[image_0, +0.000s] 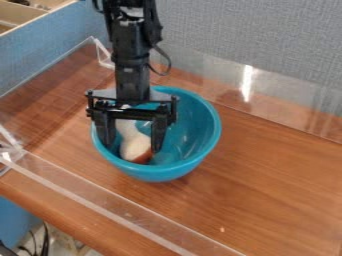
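My black gripper (131, 118) is down inside a teal bowl (195, 142), its fingers spread open on either side of a white-handled object with a rounded reddish-brown end (135, 152). The object lies in the left part of the bowl and is partly hidden behind the gripper.
The bowl sits on a wooden surface (267, 200) with clear plastic edging along the front left and back. A blue-sided box (40, 60) stands at the back left, a grey wall behind. The wood to the right of the bowl is clear.
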